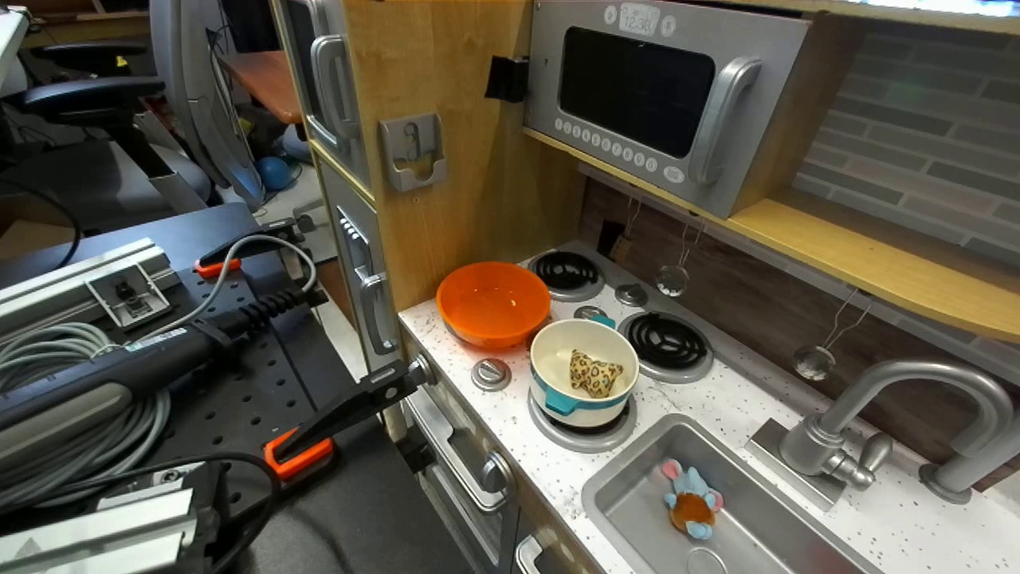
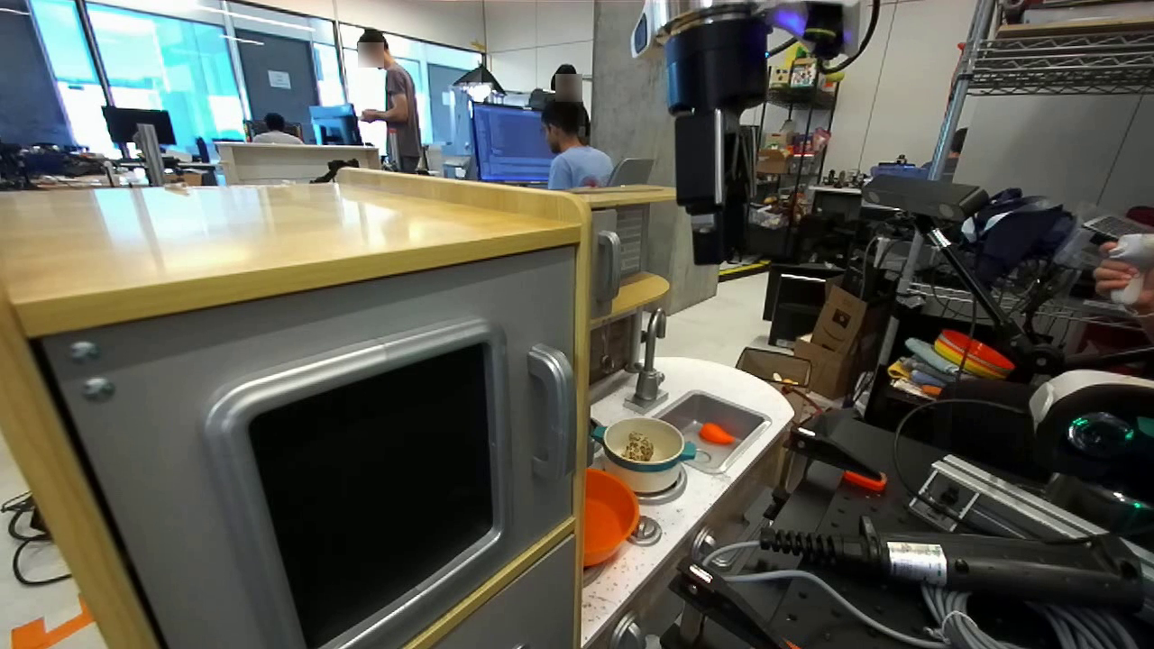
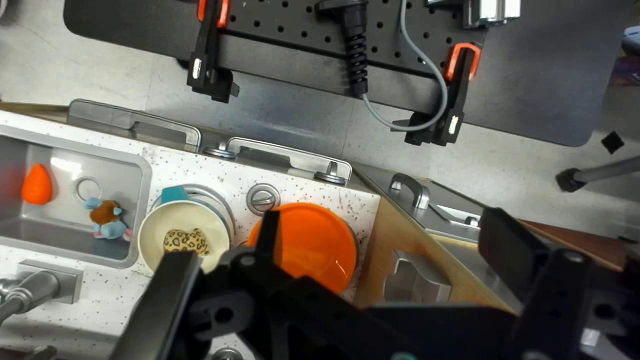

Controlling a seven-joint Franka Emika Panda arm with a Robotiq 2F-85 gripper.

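Note:
High above the toy kitchen my gripper [image 2: 710, 243] points downward, clear of every object. Its two dark fingers stand wide apart in the wrist view, open with nothing between them. On the front burner is a cream pot [image 1: 562, 346] with teal handles, holding a leopard-print cloth piece [image 1: 594, 374]. An empty orange bowl [image 1: 493, 304] sits beside it, near the wooden wall. In the sink [image 3: 144, 180] lie a blue and brown plush toy [image 3: 107, 221] and an orange, teardrop-shaped object [image 3: 37, 185].
The faucet [image 1: 899, 402] rises behind the sink. A microwave [image 1: 660, 96] and a wooden shelf [image 1: 880, 263] overhang the counter's back. Clamps, cables and a black table [image 1: 373, 497] lie across a narrow gap from the counter. Both back burners are bare.

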